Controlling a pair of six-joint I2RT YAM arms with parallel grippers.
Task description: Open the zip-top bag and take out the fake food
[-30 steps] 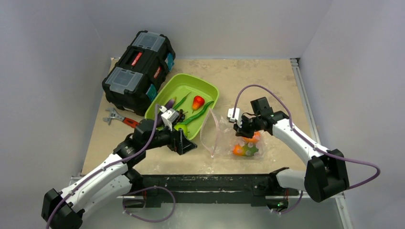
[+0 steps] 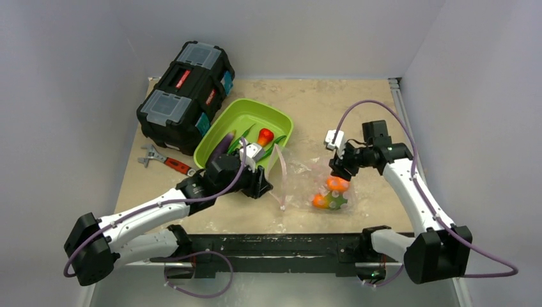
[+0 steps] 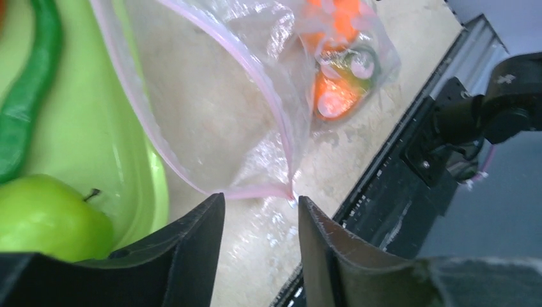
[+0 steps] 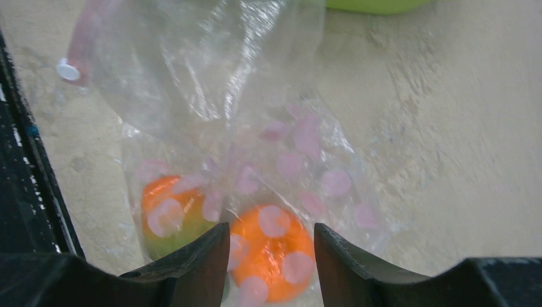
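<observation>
The clear zip bag [image 2: 300, 182] lies on the table, its mouth gaping toward the left with the pinkish zip strip visible. Inside are an orange item [image 2: 337, 183] and an orange-and-green item [image 2: 327, 201]. My left gripper is part open near the bag's mouth, nothing between its fingertips in the left wrist view. My right gripper stands open above the orange items in the bag, no grip on them showing.
A green tray [image 2: 265, 112] with fake vegetables and fruit sits left of the bag. A black toolbox [image 2: 185, 96] and an adjustable wrench [image 2: 172, 163] lie further left. The back right of the table is clear.
My left gripper has moved right and slightly up toward the bag's mouth. My right gripper has moved right, over the orange items.
</observation>
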